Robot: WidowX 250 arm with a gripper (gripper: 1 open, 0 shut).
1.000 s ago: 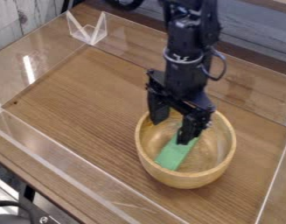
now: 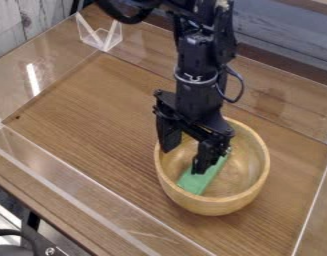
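The black gripper (image 2: 190, 141) hangs open over the tan bowl (image 2: 223, 200), its fingers down at the bowl's left and back part. A green object (image 2: 197, 180) lies in the bowl, partly hidden behind the right finger. Whether either finger touches it or the bowl, I cannot tell.
The wooden table (image 2: 79, 125) is clear to the left of the bowl. Clear plastic pieces stand at the far back left and at the left edge. A ledge runs along the back, and black cables lie at the lower left corner.
The gripper has moved left and slightly toward the camera, lower over the bowl, covering more of its back left part. The bowl has stayed about where it was.
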